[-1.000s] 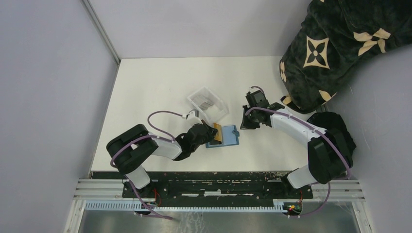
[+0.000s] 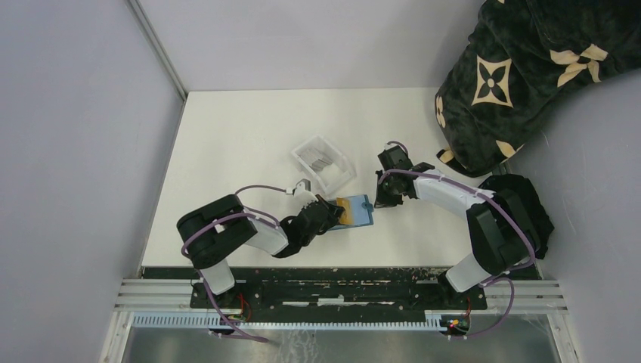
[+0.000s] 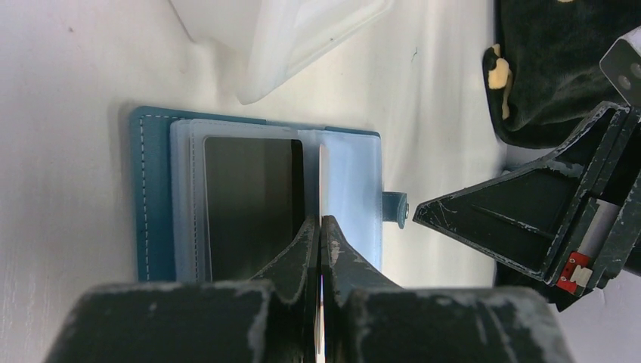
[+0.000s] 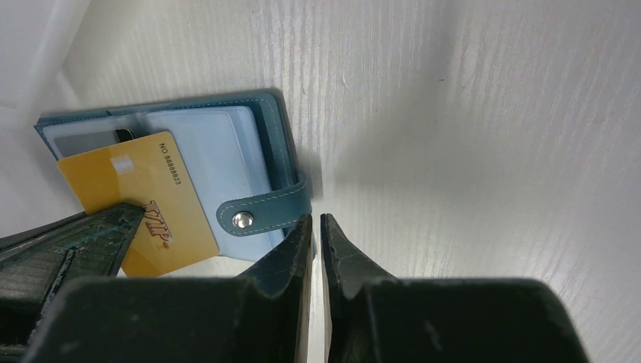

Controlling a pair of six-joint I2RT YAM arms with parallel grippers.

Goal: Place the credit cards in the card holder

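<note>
My left gripper is shut on a yellow card, which shows edge-on in the left wrist view. The card is tilted over the open blue card holder (image 2: 363, 210); whether its lower edge is inside a sleeve cannot be told. A dark card (image 3: 246, 197) lies under the clear window of the holder's left side. On the right side a snap strap (image 4: 264, 210) sticks out. My right gripper is almost closed just beyond that strap, with only a thin gap and no object visible between its fingertips.
Behind the holder, close to its back edge, stands a white tray (image 2: 344, 172) with several cards (image 2: 317, 159) in it. A dark patterned cushion (image 2: 495, 98) leans at the back right. The table's left part (image 2: 219, 144) is clear.
The left gripper has moved right and slightly toward the front with the yellow card, now farther over the holder. My right gripper has come slightly toward the front, beside the strap.
</note>
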